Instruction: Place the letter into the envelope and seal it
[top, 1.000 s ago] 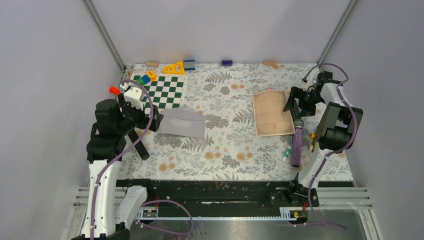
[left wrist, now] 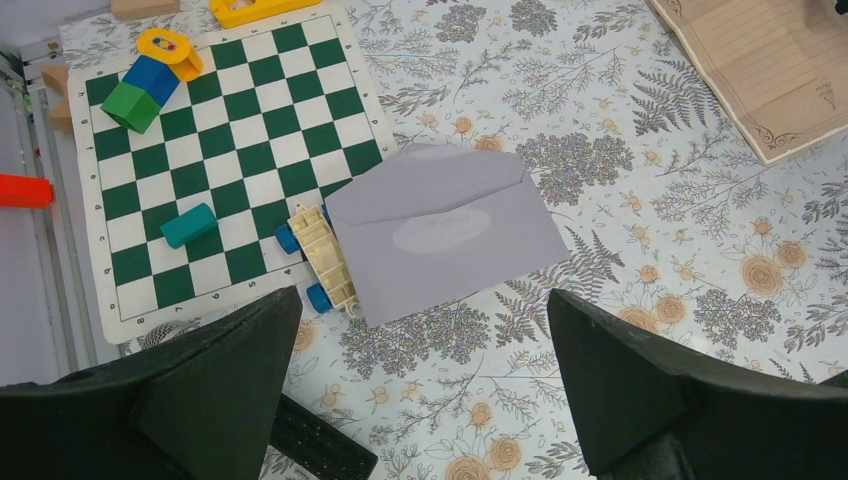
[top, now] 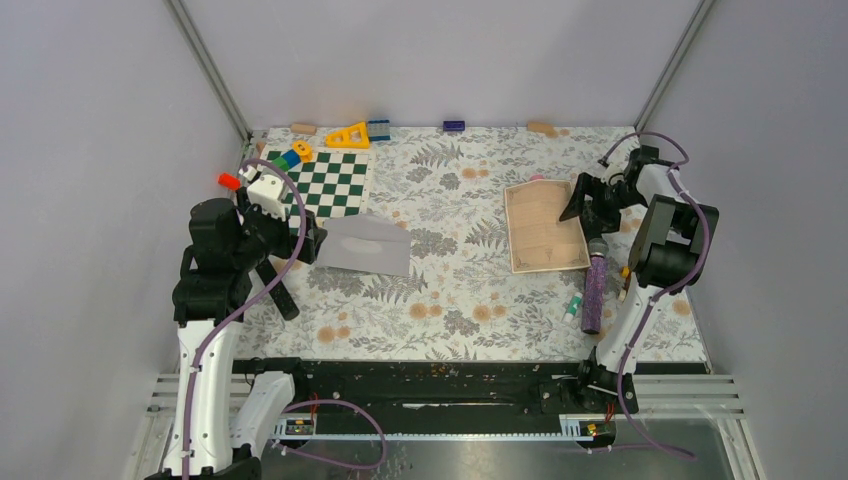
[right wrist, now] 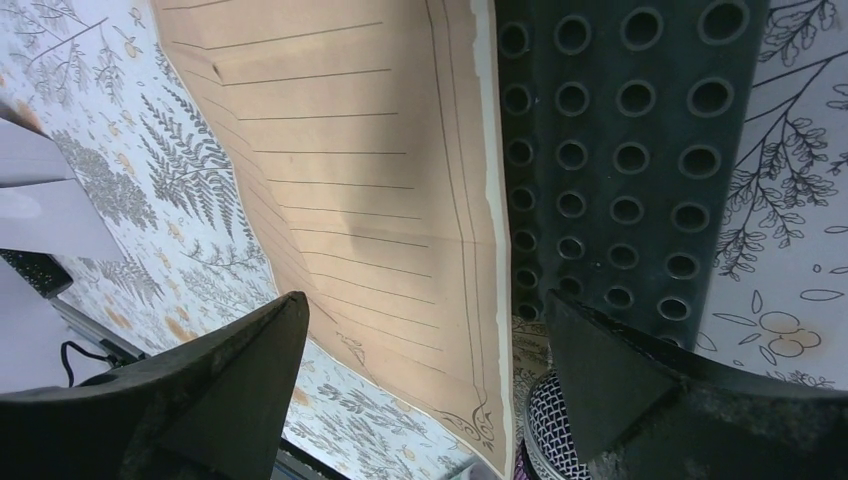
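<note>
The letter [top: 542, 228], a tan lined sheet with a scrolled border, lies flat right of the table's centre. In the right wrist view the letter [right wrist: 350, 190] spreads below my right gripper, which is open with its fingers apart near the sheet's right edge. A grey-lilac envelope [top: 368, 248] rests on the left side, its flap opened out toward the back. From the left wrist view, the envelope [left wrist: 450, 245] sits below and beyond my left gripper. That gripper stands open and empty.
A green chequered board [left wrist: 240, 140] with coloured blocks lies beside the envelope, a small toy car [left wrist: 322, 258] touching its edge. A dark perforated strip [right wrist: 625, 150] borders the letter, with a purple cylinder [top: 594, 295] near its corner. Floral cloth between letter and envelope is clear.
My right gripper has shifted slightly left, further over the letter's right edge. The left arm, letter and envelope look the same.
</note>
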